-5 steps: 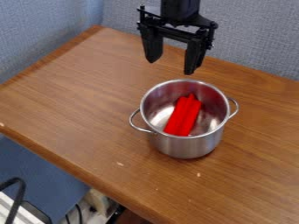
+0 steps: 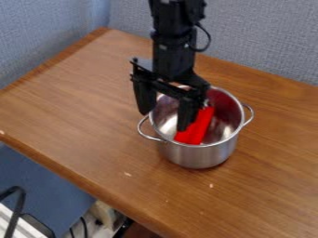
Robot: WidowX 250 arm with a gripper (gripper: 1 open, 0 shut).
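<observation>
My black gripper reaches down from the top over a silver metal pot with two wire handles, its fingers apart, one near the pot's left rim and the other inside it. A red object lies in the pot, partly hidden behind the gripper. Nothing shows held between the fingers.
The wooden table is clear to the left and right of the pot. A grey textured wall stands behind. Cables and a blue floor show past the table's edge at lower left.
The gripper has come forward and down from behind the pot to over it, now partly covering the red object. The pot has not visibly moved.
</observation>
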